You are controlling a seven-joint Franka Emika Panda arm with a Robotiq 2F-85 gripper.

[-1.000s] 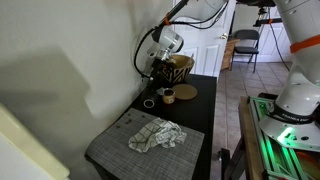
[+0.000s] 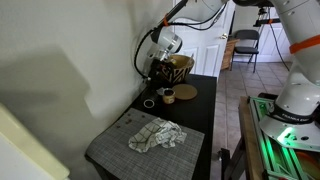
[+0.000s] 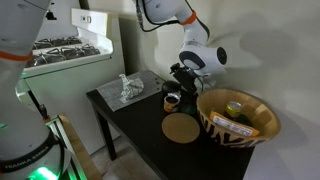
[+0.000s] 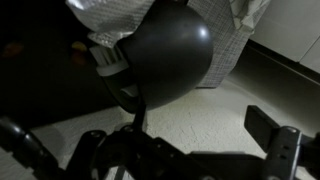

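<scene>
My gripper is open, its dark fingers (image 4: 270, 130) spread wide apart at the two sides of the wrist view. Between and beyond them shows a smooth, black, rounded object (image 4: 170, 50) with a grey piece on its left side; I cannot tell what it is, or whether a finger touches it. In exterior view 2 the gripper (image 3: 186, 78) hangs low over the back of the dark table, behind a brown cup (image 3: 171, 102). Exterior view 1 has the gripper (image 2: 157, 71) close to the wall, left of the basket (image 2: 181, 67).
A round wooden board (image 3: 181, 128) lies in front of the large basket (image 3: 270, 128), which holds a yellow-green item (image 3: 235, 108). A crumpled cloth (image 2: 157, 133) rests on a grey mat (image 2: 125, 153). The wall stands close behind the arm. The table's front is bare.
</scene>
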